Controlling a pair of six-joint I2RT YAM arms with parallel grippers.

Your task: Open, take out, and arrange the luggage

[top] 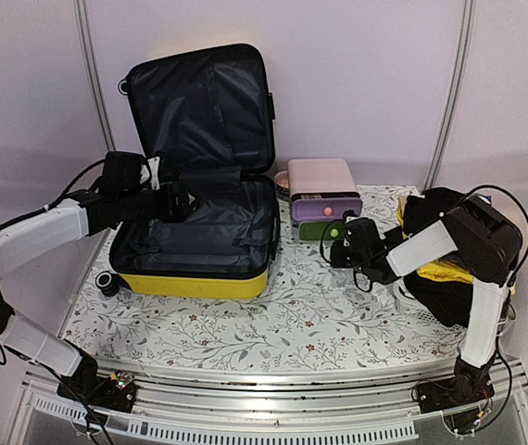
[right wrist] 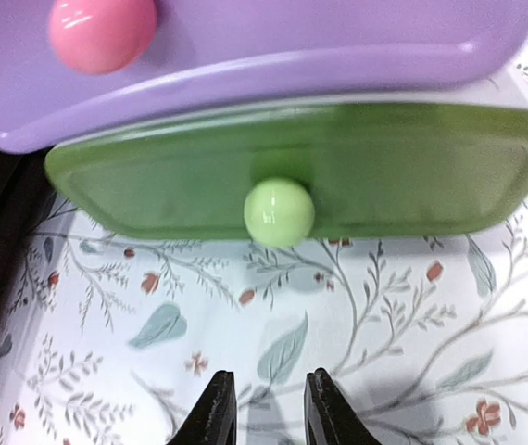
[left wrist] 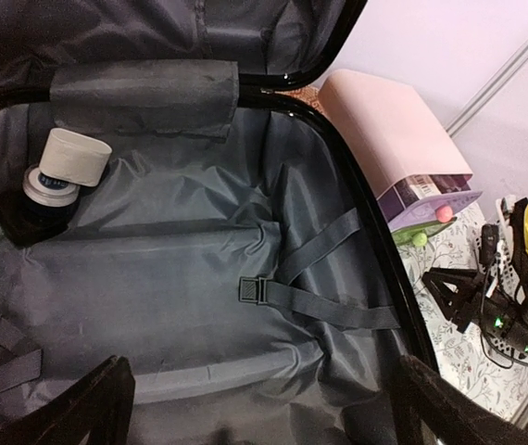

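The yellow suitcase (top: 194, 284) lies on the left with its dark lid (top: 204, 111) raised. My left gripper hangs over it, open and empty. In the left wrist view, a white-capped container (left wrist: 75, 158) and a round white-lidded jar (left wrist: 50, 186) sit in the suitcase's far left corner. The pink drawer box (top: 321, 176) stands right of the suitcase. Its purple drawer front (right wrist: 338, 60) has a pink knob (right wrist: 102, 32). Below is the green drawer front (right wrist: 403, 171) with a green knob (right wrist: 280, 213). My right gripper is slightly open before it, only tablecloth showing between its fingertips.
At the right, a white basket (top: 410, 298) holds black and yellow cloth (top: 445, 270), close to my right arm. A small dark wheel sticks out at the left of the suitcase. The front middle of the flowered tabletop (top: 310, 324) is clear.
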